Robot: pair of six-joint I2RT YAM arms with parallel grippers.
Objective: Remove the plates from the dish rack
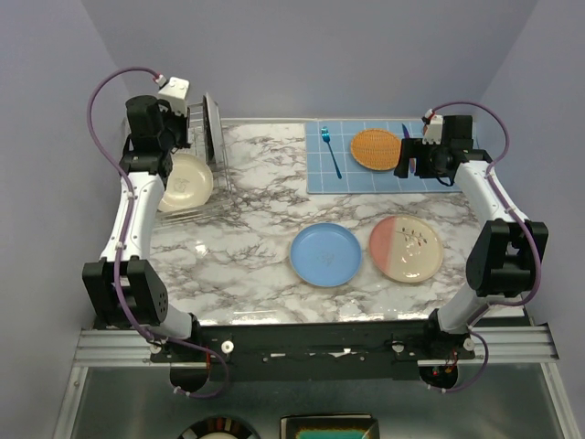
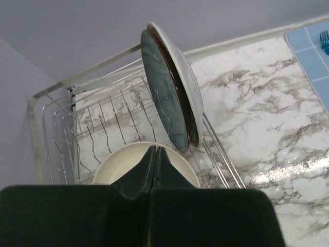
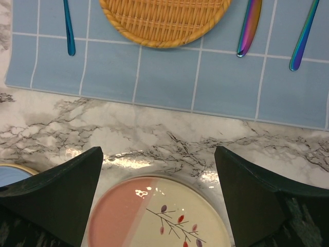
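Observation:
At the back left stands the wire dish rack [image 1: 192, 213]. Inside it a cream plate [image 1: 187, 186] lies low and nearly flat, face up. Upright at the rack's right side lean a grey-green plate [image 2: 162, 87] with a brown rim and a white plate [image 2: 187, 77] behind it. My left gripper is shut, its fingertips together with nothing between them; the cream plate shows beneath and around the tips. On the counter lie a blue plate [image 1: 325, 254] and a pink-and-cream plate [image 1: 406, 249]. Over the right side my right gripper stands open and empty.
A blue checked mat [image 1: 320, 178] at the back holds a round woven mat [image 1: 376, 149], a fork [image 1: 330, 151] and other cutlery. Bare marble [image 1: 260, 183] lies between rack and mat. A wall rises close beside the rack's left.

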